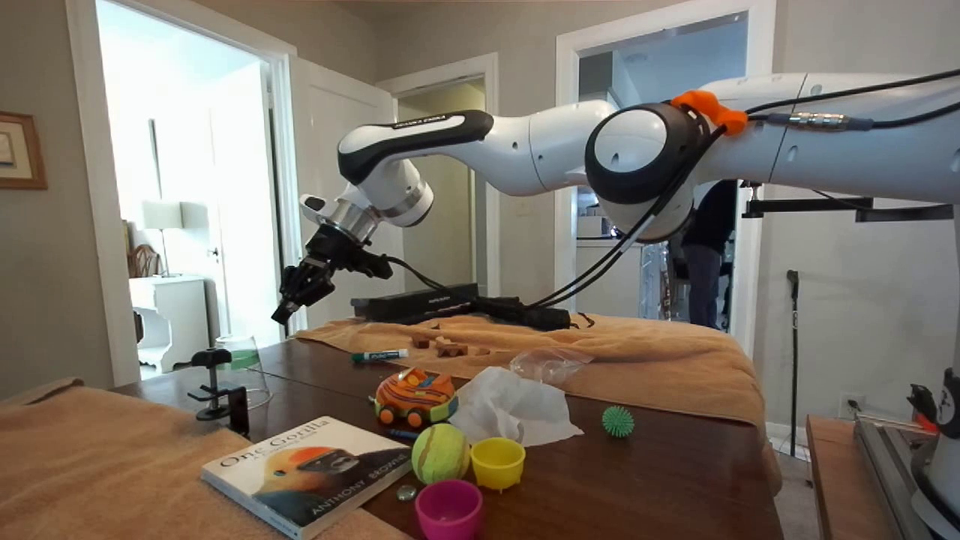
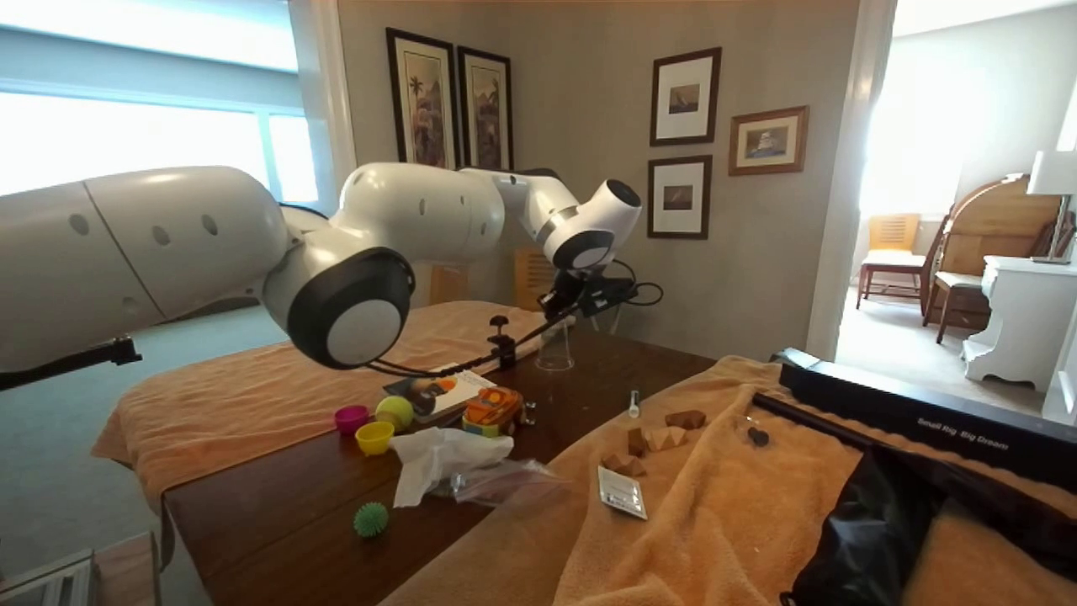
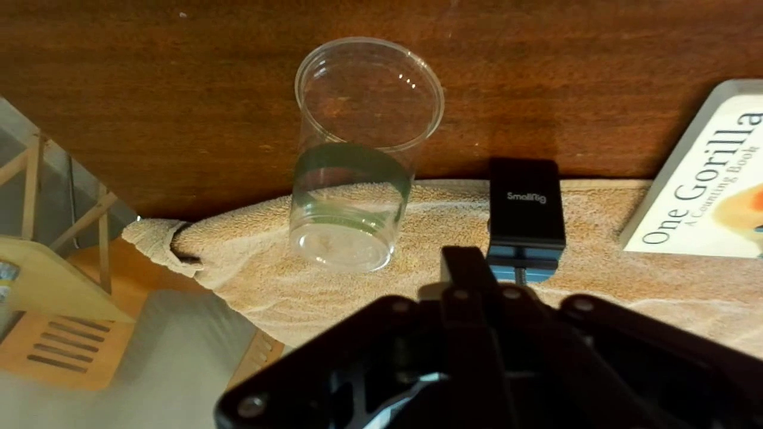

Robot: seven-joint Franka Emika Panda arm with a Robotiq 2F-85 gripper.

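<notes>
A clear plastic cup [image 3: 350, 196] with a green band stands upside down on the table, its wide rim down on the wood. It shows faintly behind the black clamp [image 1: 212, 382] in exterior view 1 and below the arm in exterior view 2, as a see-through cup [image 2: 554, 348]. My gripper is shut, with nothing between its fingers. In the wrist view the cup lies to the left of and beyond the fingertips, outside them. From exterior view 1, the gripper [image 1: 280, 315] hangs in the air above and beyond the cup.
The clamp [image 3: 527, 207] stands close beside the cup. Also on the table are a book [image 1: 306, 472], a toy car [image 1: 415, 396], a tennis ball [image 1: 441, 454], yellow and pink cups, white paper [image 1: 513, 405] and a spiky green ball [image 1: 617, 421]. Bare wood surrounds the cup's rim.
</notes>
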